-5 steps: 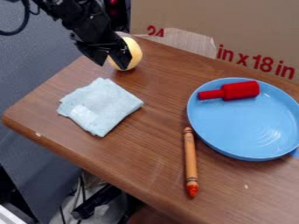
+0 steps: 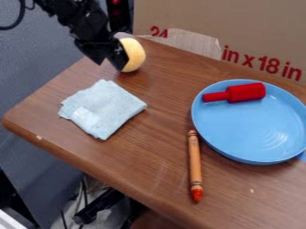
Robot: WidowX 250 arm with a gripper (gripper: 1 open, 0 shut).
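My black gripper (image 2: 110,55) is at the top left, just left of and against a pale yellow round object (image 2: 132,53) near the back edge of the table; whether its fingers are open or shut on that object is unclear. A folded light blue cloth (image 2: 103,109) lies on the left part of the table. A blue plate (image 2: 249,136) at the right holds a red cylindrical item with a handle (image 2: 244,92). An orange crayon (image 2: 195,164) lies left of the plate.
The wooden table (image 2: 131,179) has clear room in the middle and front. A cardboard box (image 2: 227,27) stands along the back. The table's left edge drops to a grey floor.
The gripper has shifted slightly left compared with about a second ago. The cloth, plate and crayon have stayed where they were.
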